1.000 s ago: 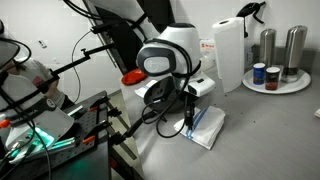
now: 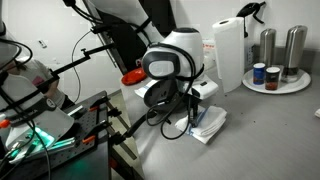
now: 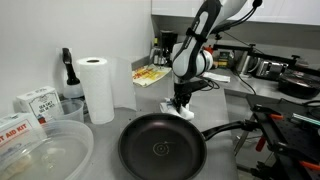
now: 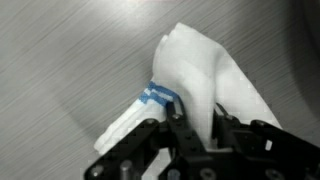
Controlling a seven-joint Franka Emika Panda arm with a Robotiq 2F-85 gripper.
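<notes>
A white cloth (image 2: 210, 125) with blue stripes lies on the grey counter, bunched up under my gripper (image 2: 190, 121). In the wrist view a raised fold of the cloth (image 4: 190, 62) runs between the gripper's dark fingers (image 4: 178, 112). The striped part spreads to the left of them and a plain part to the right. Whether the fingers are pressed tight on the fold cannot be made out. From the other side, the cloth (image 3: 185, 112) shows low on the counter beneath the gripper (image 3: 180, 103).
A black frying pan (image 3: 162, 150) lies near the second exterior camera, with a paper towel roll (image 3: 97, 90) and a clear plastic bowl (image 3: 45, 152) beside it. Metal canisters (image 2: 293, 52) and small jars (image 2: 271, 77) stand on a tray at the back right. Counter right of the cloth is clear.
The cloth lay flatter earlier; now it is creased and raised around the fingers. The arm has barely moved.
</notes>
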